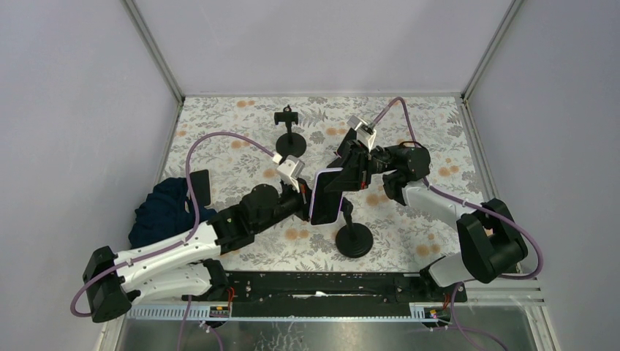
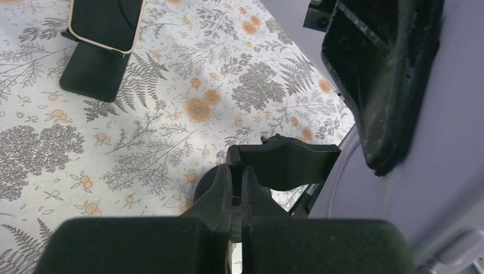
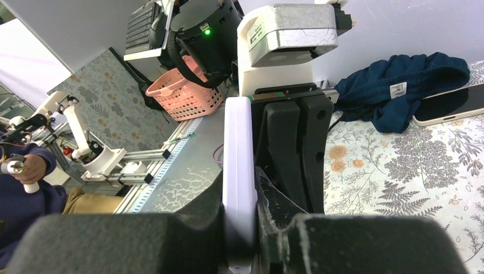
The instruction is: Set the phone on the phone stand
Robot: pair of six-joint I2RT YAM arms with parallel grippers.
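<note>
My right gripper is shut on a phone with a lilac case, held upright; its pale back fills the right side of the left wrist view. My left gripper is shut on the black phone stand, whose round base shows beneath the phone in the top view. The phone is close above the stand; whether they touch cannot be told.
Another stand is at the back centre, and a second one with a phone is behind my right gripper. A dark cloth and another phone lie at the left. The front right of the table has free room.
</note>
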